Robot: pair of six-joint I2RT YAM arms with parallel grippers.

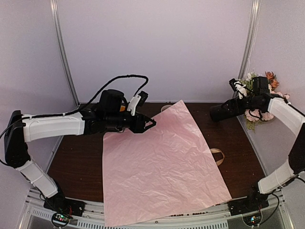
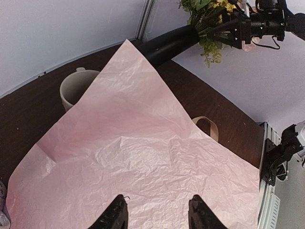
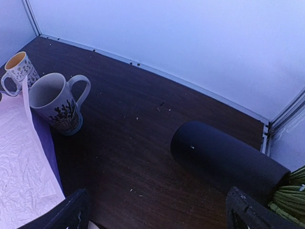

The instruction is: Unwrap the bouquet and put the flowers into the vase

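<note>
The black vase [image 1: 220, 112] leans far over to the right, nearly lying down, with its base on the dark table at the back right. The flowers [image 1: 270, 78] are in its mouth and hang by the right wall; their green stems [image 3: 291, 200] show at the edge of the right wrist view. My right gripper [image 1: 229, 103] is open above the tipped vase, with nothing between its fingers. Over the back of the pink paper [image 1: 164, 176] hovers my left gripper, its fingers apart and empty.
Two mugs, a larger grey one [image 3: 59, 107] and a smaller patterned one [image 3: 24, 67], stand behind the paper. A tan band [image 1: 218, 156] lies at the paper's right edge. Bare table [image 3: 133, 157] separates the mugs from the vase.
</note>
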